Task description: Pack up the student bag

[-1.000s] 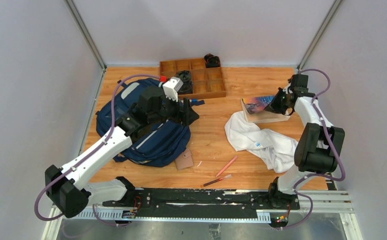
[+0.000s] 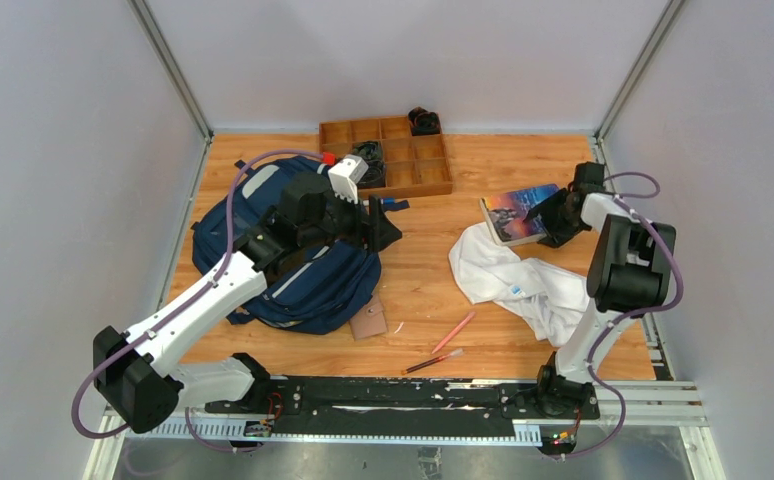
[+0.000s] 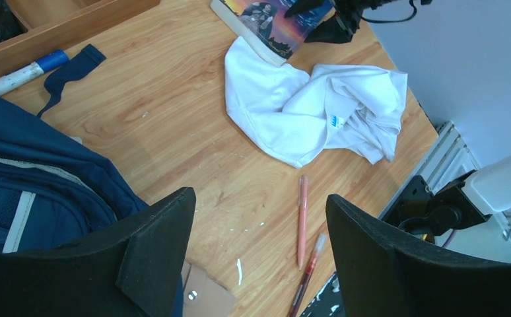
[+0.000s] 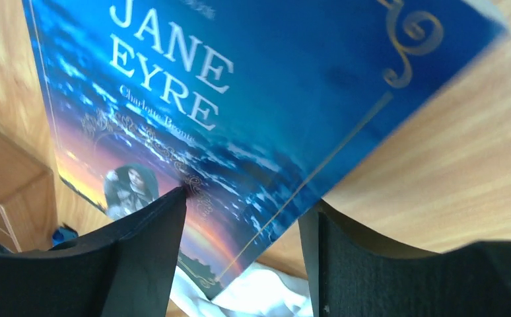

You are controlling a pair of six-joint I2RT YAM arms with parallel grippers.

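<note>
A Jane Eyre book (image 2: pixel 512 212) lies on the table at the right, its blue and sunset-coloured cover filling much of the right wrist view. My right gripper is at its near right side with fingers apart: one overlaps the cover and the other stands by the edge. No firm grip on the book shows. The navy student bag (image 2: pixel 308 290) rests at the left, partly hidden under my left arm. Over its right side hangs my left gripper, open and empty.
A white cloth (image 2: pixel 518 282) touches the book's near side. Nearer the front lie a pink pen (image 2: pixel 454 331), a brush-like pen (image 2: pixel 432 362) and a brown wallet (image 2: pixel 369 319). Behind stands a wooden organizer (image 2: pixel 429 172) with dark items. Mid-table is clear.
The cover was raised with pale pages showing beneath; now it lies down flat. My right gripper has dipped slightly toward the near side. The left arm has hardly moved.
</note>
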